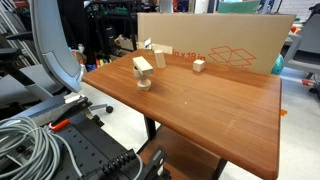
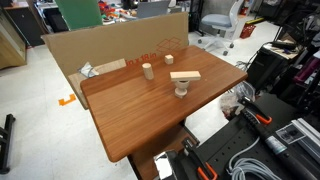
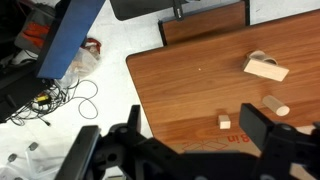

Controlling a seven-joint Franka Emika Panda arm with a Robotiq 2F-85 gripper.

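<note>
On the brown table a flat light wooden block lies across the top of a round wooden piece. Near them an upright wooden cylinder stands by itself. A small wooden cube sits apart from both, toward the cardboard. From above, the wrist view shows the flat block, cylinder and cube well below my gripper. Its dark fingers are spread wide, and nothing is between them. Neither exterior view includes the gripper.
A cardboard panel stands along one long side of the table. Opposite is a dark bench with a coiled grey cable. Much of the tabletop is bare. An office chair stands beyond one end.
</note>
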